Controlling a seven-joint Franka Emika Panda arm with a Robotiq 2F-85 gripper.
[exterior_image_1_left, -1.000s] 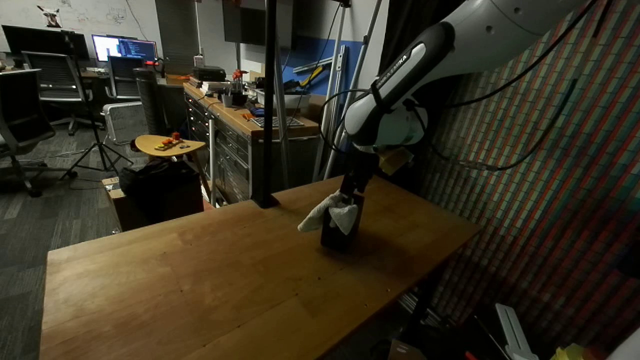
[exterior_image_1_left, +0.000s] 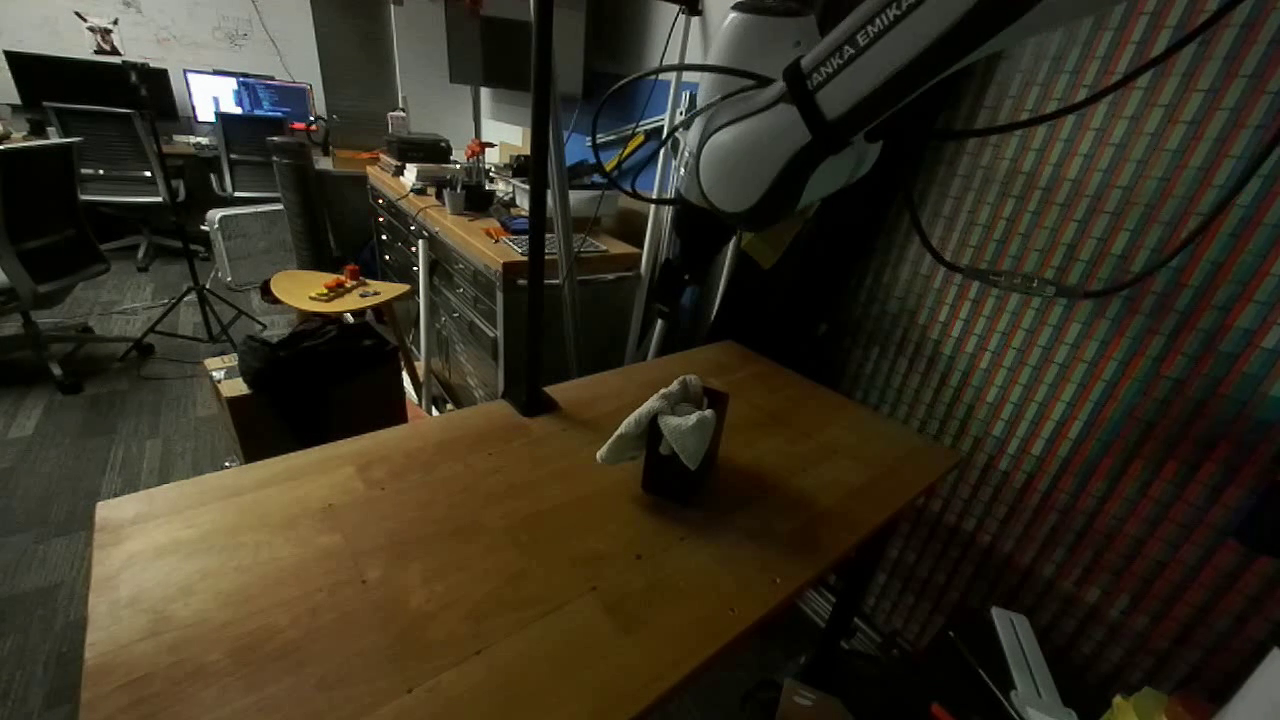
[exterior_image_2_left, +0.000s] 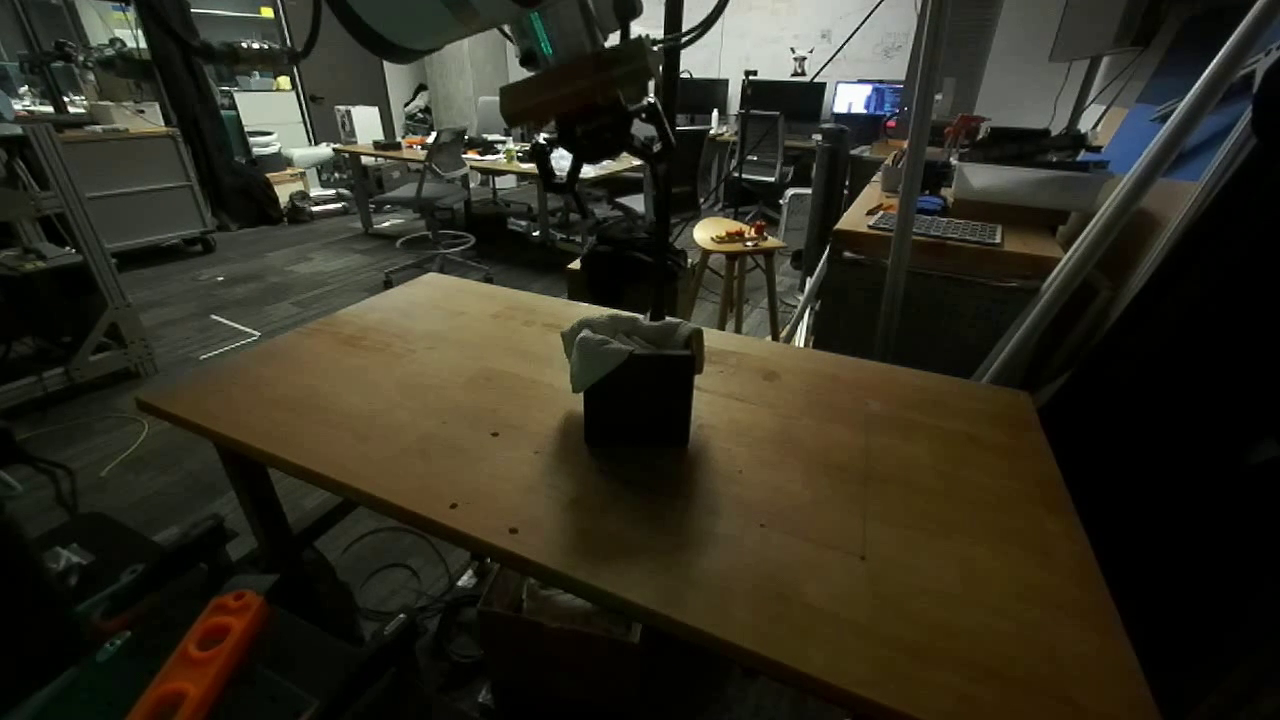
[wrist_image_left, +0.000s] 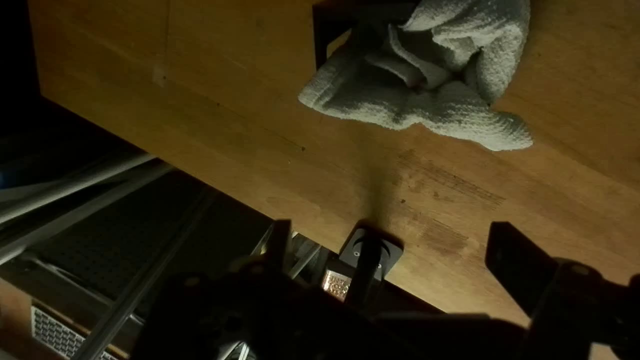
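Note:
A grey-white cloth (exterior_image_1_left: 685, 432) sits bunched in the mouth of a black box (exterior_image_1_left: 675, 475) standing on the wooden table. Its folds hang over the rim, as the cloth (exterior_image_2_left: 600, 350) also shows in the second exterior view, above the box's dark side (exterior_image_2_left: 638, 402). Seen from the wrist, the cloth (wrist_image_left: 468, 114) lies near the top of the picture, clear of both fingers. My gripper (exterior_image_2_left: 618, 216) hangs above the box, apart from it. In the wrist view the gripper is open, its dark fingers wide apart with nothing held between them.
Bare wooden table (exterior_image_1_left: 396, 564) surrounds the box on all sides. A black upright post (exterior_image_1_left: 539, 216) rises at the table's edge. A workbench with drawers (exterior_image_1_left: 468, 288) and a small stool (exterior_image_1_left: 339, 289) stand beyond the table.
The arm has risen and drawn away from the box. Earlier the gripper was down at the cloth; now there is clear space between them. Cloth and box look unmoved.

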